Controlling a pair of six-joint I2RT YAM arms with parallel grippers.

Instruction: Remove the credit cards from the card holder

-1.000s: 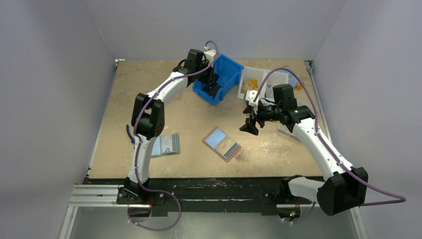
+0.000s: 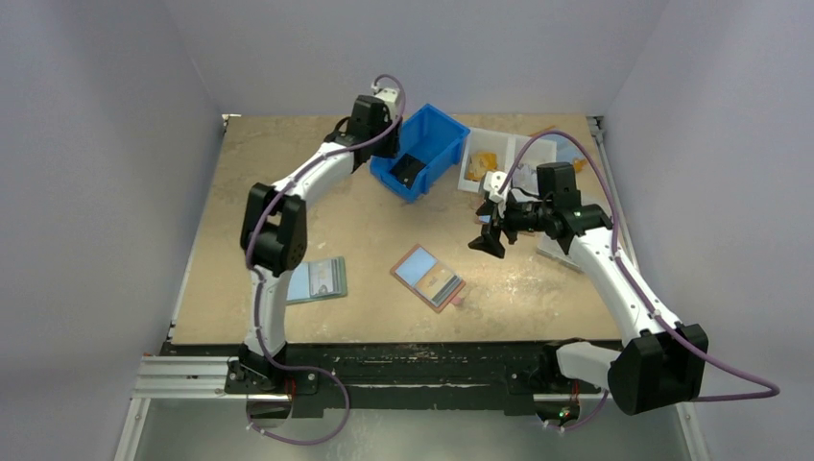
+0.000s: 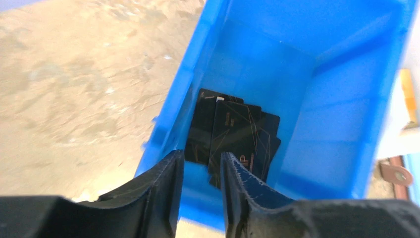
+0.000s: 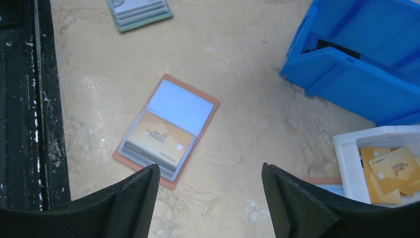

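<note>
A card holder with tan and grey cards (image 2: 428,277) (image 4: 157,139) lies at the table's front middle; a second holder (image 2: 317,279) (image 4: 139,14) with grey cards is at the front left. Several black cards (image 3: 233,134) lie in the blue bin (image 2: 437,130). My left gripper is above that bin's near wall, fingers part open, nothing visible between them. My right gripper hangs over the table right of the middle holder, open and empty.
A white divided tray (image 2: 472,154) (image 4: 346,163) with tan cards stands right of the blue bin. The middle of the table is clear.
My left arm has risen and moved left, away from over the black cards in the blue bin. My right arm has shifted slightly rightward.
</note>
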